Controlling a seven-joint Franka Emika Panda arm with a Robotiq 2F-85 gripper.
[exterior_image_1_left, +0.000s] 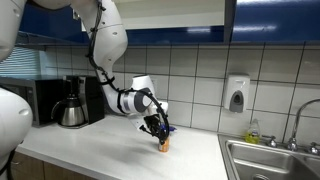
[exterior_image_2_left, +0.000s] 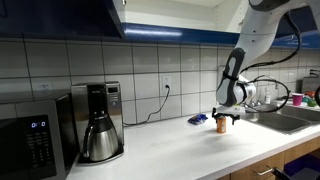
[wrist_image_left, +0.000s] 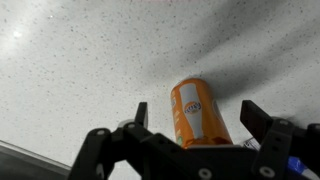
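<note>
An orange can (exterior_image_1_left: 164, 145) with a pale top stands upright on the white counter, toward its right part. My gripper (exterior_image_1_left: 160, 135) is beside and partly over it, fingers pointing down. In the wrist view the can (wrist_image_left: 194, 112) lies between the two spread black fingers, with a gap on either side. The gripper is open and holds nothing. Part of the can's lower end is hidden by the gripper body in that view.
A blue object (exterior_image_2_left: 198, 119) lies behind the can near the tiled wall. The sink (exterior_image_1_left: 262, 158) is to the right; a kettle-like steel jug (exterior_image_1_left: 72, 112) and a dark microwave (exterior_image_2_left: 32, 138) stand left. Mid-counter is bare.
</note>
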